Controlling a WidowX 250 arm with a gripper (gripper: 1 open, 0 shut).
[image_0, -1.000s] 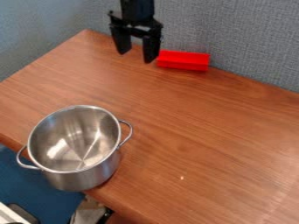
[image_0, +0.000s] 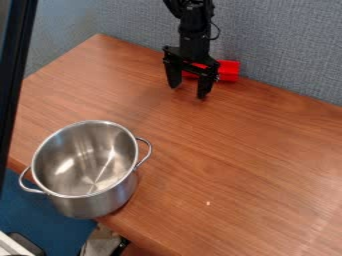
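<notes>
My black gripper (image_0: 187, 82) is low over the back of the wooden table, its fingers apart, directly in front of a red block (image_0: 229, 70) that it partly hides. Whether the fingertips touch the block or straddle it is unclear. A steel pot (image_0: 86, 200) with two side handles stands at the front left edge of the table.
A grey fabric wall (image_0: 287, 50) runs along the back of the table, close behind the block. The middle and right of the wooden tabletop (image_0: 234, 170) are bare. Blue floor shows beyond the front left edge.
My gripper has moved right from the back left and come down to the red block, now covering part of it. The pot has not moved.
</notes>
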